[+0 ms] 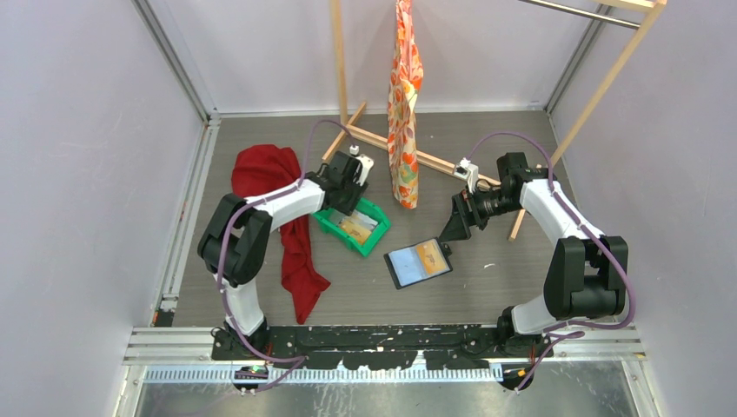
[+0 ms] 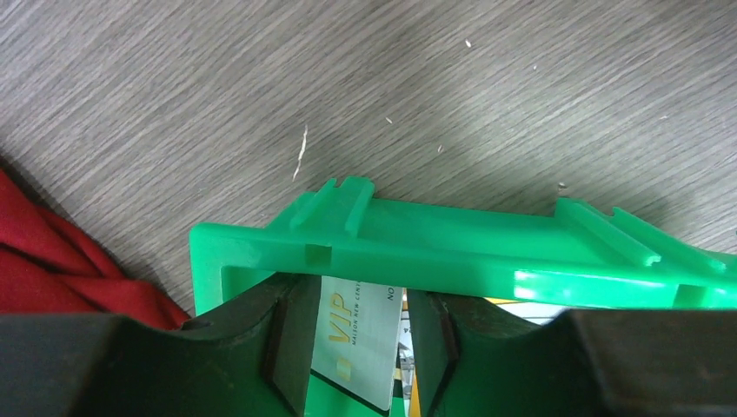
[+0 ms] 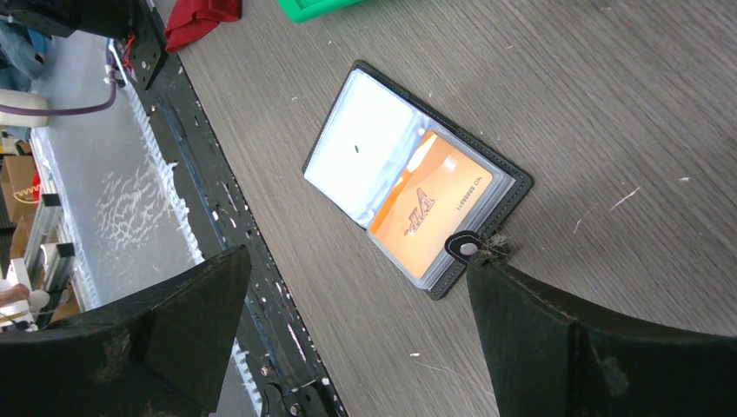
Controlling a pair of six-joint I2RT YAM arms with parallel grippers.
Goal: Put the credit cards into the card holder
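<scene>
In the top view the green basket (image 1: 369, 248) has several cards (image 1: 359, 228) lying inside it. My left gripper (image 1: 349, 207) is over the basket's far left part. The left wrist view shows a silver VIP card (image 2: 361, 326) in the basket, seen through the gap between the open fingers; whether they touch it I cannot tell. An open card holder (image 1: 418, 262) lies flat on the floor, an orange card (image 3: 430, 204) in its right sleeve and the left sleeve looking pale. My right gripper stands open above the holder's far right side, holding nothing.
A red cloth (image 1: 295, 252) lies left of the basket. Behind it, a patterned cloth (image 1: 405, 113) hangs near wooden bars (image 1: 434, 162). Grey floor (image 1: 356, 291) is clear between basket and front edge.
</scene>
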